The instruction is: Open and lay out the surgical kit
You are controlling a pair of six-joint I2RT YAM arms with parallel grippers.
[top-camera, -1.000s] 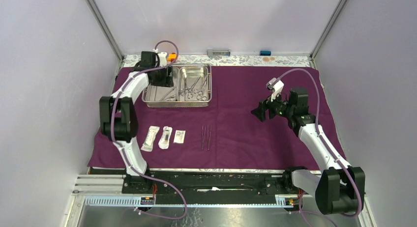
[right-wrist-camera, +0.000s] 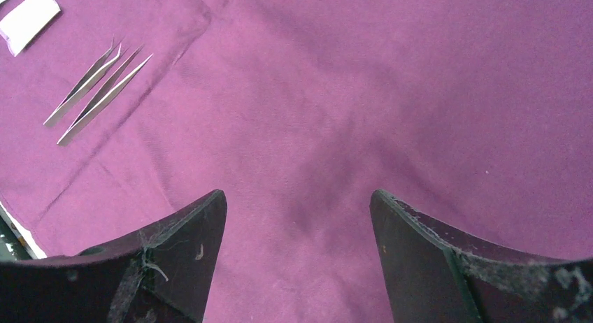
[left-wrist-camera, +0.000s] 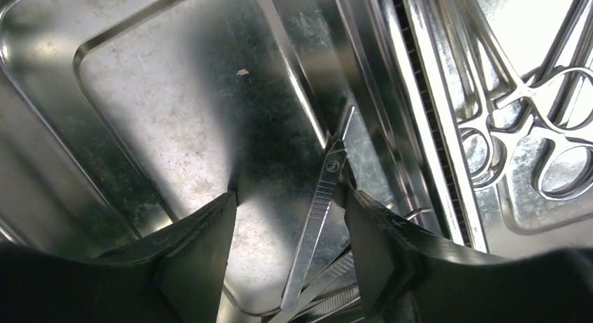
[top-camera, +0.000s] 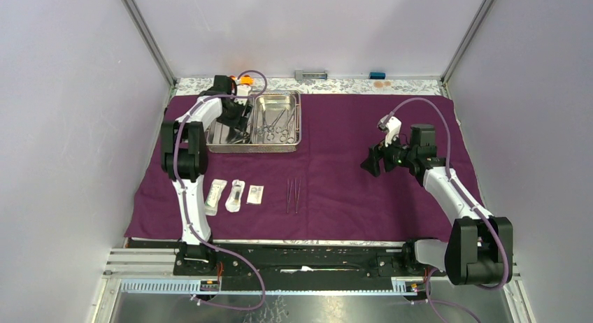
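In the left wrist view my left gripper is part open over the left compartment of the metal tray [top-camera: 275, 149]. A slim metal handle [left-wrist-camera: 315, 218] with a ridged grip shows between its fingers, nearer the right one; whether they touch it I cannot tell. Partly behind that finger lie other metal instruments [left-wrist-camera: 329, 280]. Scissor-like tools [top-camera: 280, 126] fill the right compartment. My right gripper hangs open above bare cloth, nothing between its fingers. Two tweezers [right-wrist-camera: 100, 99] lie side by side on the cloth.
Three sealed packets, a long one [top-camera: 215, 197], a middle one [top-camera: 235, 196] and a small square one [top-camera: 255, 194], lie in front of the tray. The purple cloth [top-camera: 349, 197] is bare from the tweezers to the right arm. A blue block [top-camera: 377, 75] sits at the back edge.
My left gripper has moved right and slightly nearer over the tray's left compartment, its arm swinging with it. The right gripper has moved down and slightly to the right.
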